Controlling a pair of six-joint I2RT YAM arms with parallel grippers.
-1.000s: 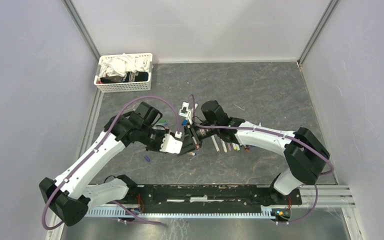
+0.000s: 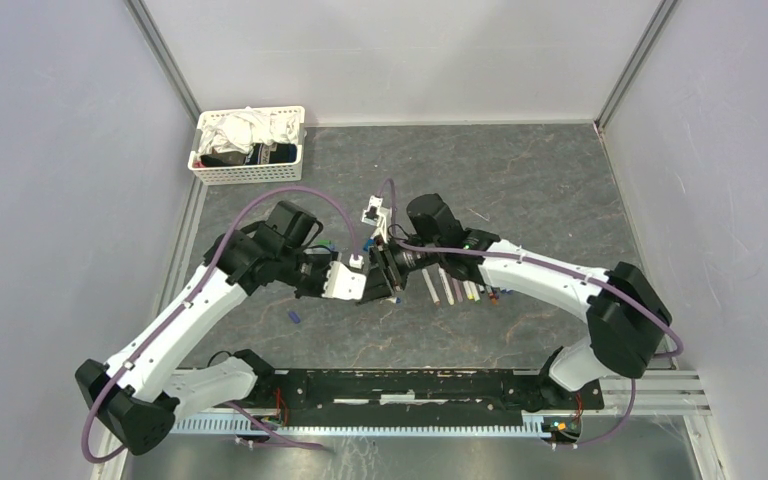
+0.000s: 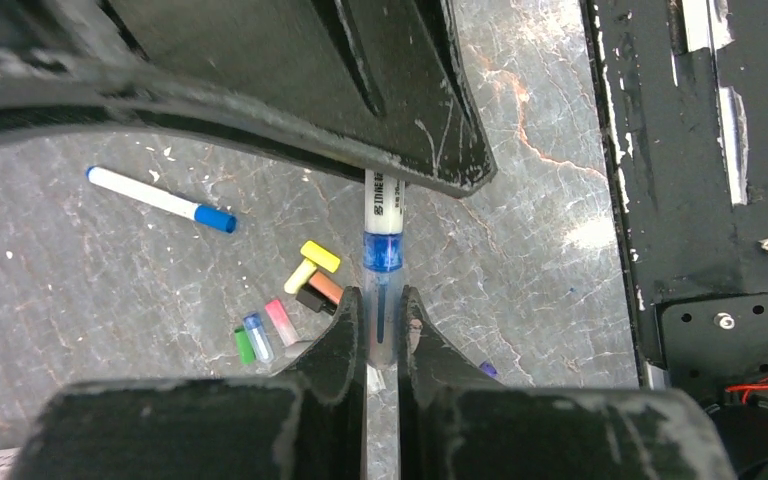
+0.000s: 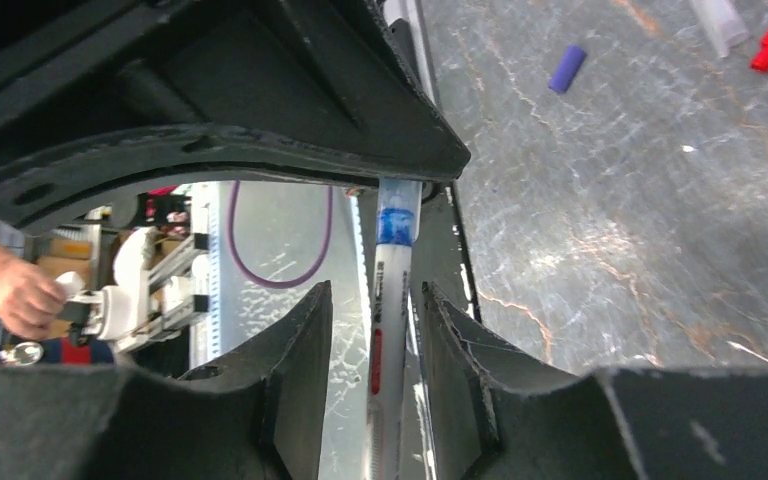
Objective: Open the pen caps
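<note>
A white marker (image 3: 384, 207) with a blue band and a clear cap end (image 3: 381, 325) is held up between the arms. My left gripper is shut on the clear cap end. From the other side, the marker's white barrel (image 4: 390, 300) runs between the fingers of my right gripper, which stands open with gaps beside the barrel. In the top view the two grippers meet near the middle of the table and hide most of this marker. Another white marker, with a blue cap (image 3: 215, 218), lies on the table.
Loose caps, including a yellow cap (image 3: 320, 256), a pink cap (image 3: 281, 322) and a green cap (image 3: 244, 346), lie clustered below. Several markers (image 2: 447, 287) lie in a row under the right arm. A white basket (image 2: 250, 175) stands at the back left.
The right arm shifted slightly right over the last second. The right gripper's fingers have turned a little against the left gripper.
</note>
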